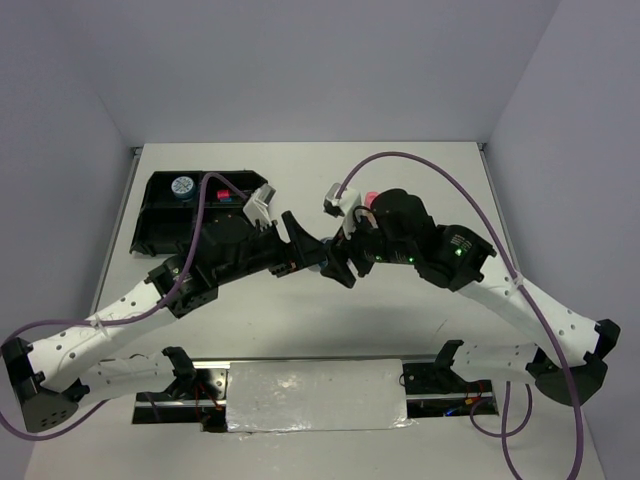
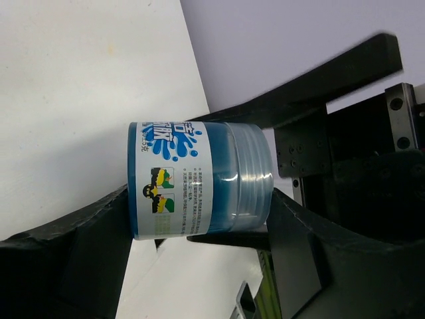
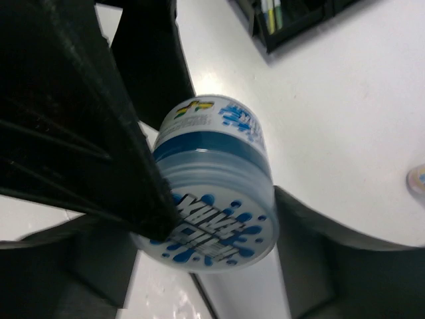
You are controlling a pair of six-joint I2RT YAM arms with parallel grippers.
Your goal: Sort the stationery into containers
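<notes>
A blue jar with a white printed label and clear lid [image 2: 169,179] is held in mid-air between my two grippers at the table's centre. In the left wrist view my left gripper's fingers stand spread around it; in the top view my left gripper [image 1: 305,250] meets my right gripper [image 1: 340,255] there, largely hiding the jar. In the right wrist view the lid [image 3: 216,232] faces the camera, with dark fingers beside it; whether they grip is unclear. A black compartment organiser [image 1: 160,230] at the back left holds a blue round item [image 1: 183,187] and a red one [image 1: 223,195].
A pink item [image 1: 371,197] stands behind my right gripper, partly hidden. A small round item [image 3: 416,178] lies at the edge of the right wrist view. The front middle of the white table [image 1: 320,320] is clear.
</notes>
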